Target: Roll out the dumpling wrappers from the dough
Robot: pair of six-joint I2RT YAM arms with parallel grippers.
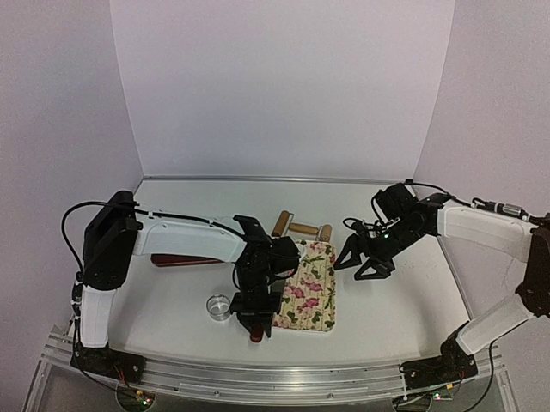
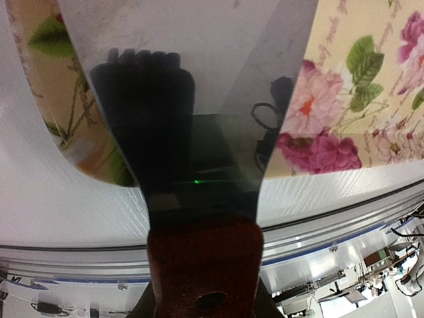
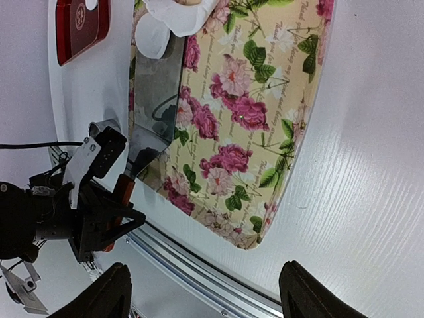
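My left gripper (image 1: 256, 326) is shut on the dark red handle (image 2: 204, 265) of a steel spatula. The spatula's blade (image 3: 152, 99) lies along the left side of the floral board (image 1: 306, 309), with a white disc (image 3: 152, 36), apparently dough, at its far end. A white scalloped object (image 3: 184, 13) sits beyond it, partly cropped. My right gripper (image 1: 361, 264) hangs open to the right of the board, nothing visible between its fingers.
A glass cup (image 1: 218, 307) stands left of the board. A red tray (image 1: 172, 259) lies at the back left. Wooden rolling pins (image 1: 302, 229) lie behind the board. The table's right side is clear.
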